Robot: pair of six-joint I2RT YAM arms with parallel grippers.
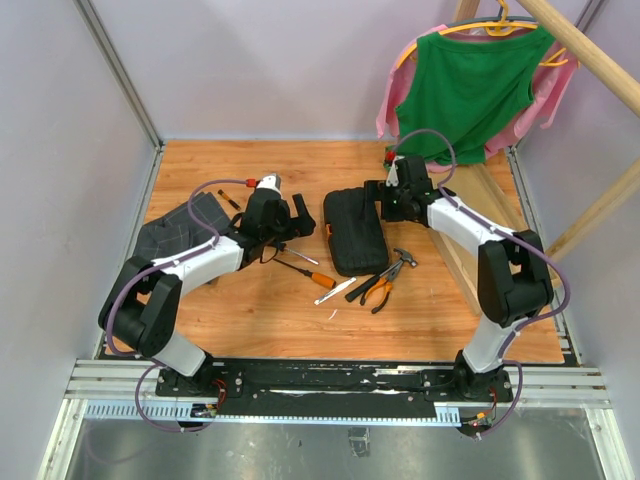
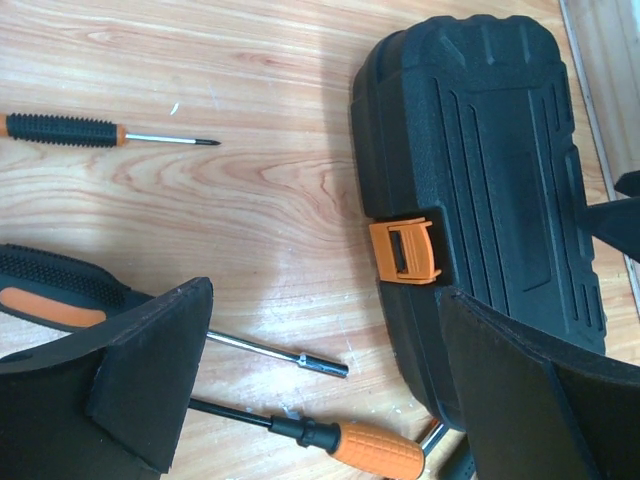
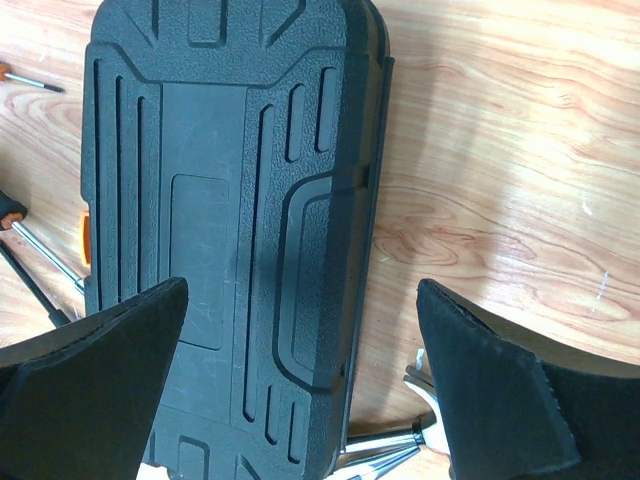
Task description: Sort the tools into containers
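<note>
A black toolbox point(image 1: 355, 235) with a closed lid lies in the middle of the table; its orange latch point(image 2: 405, 251) faces left and looks fastened. My left gripper point(image 1: 303, 216) hovers open to the left of the box, nothing between its fingers. Over the box's upper right edge, my right gripper point(image 1: 374, 192) is open and empty. An orange-handled screwdriver point(image 2: 376, 450), a black-handled driver point(image 2: 60, 285) and a small screwdriver point(image 2: 70, 130) lie left of the box. Pliers point(image 1: 379, 288), a hammer point(image 1: 403, 258) and a white-bladed tool point(image 1: 335, 291) rest near its front end.
A dark grey folded container or cloth point(image 1: 180, 233) lies at the left of the table. Wooden rack beams point(image 1: 470, 255) run along the right, with a green top point(image 1: 470, 85) hanging above. Front table space is mostly clear.
</note>
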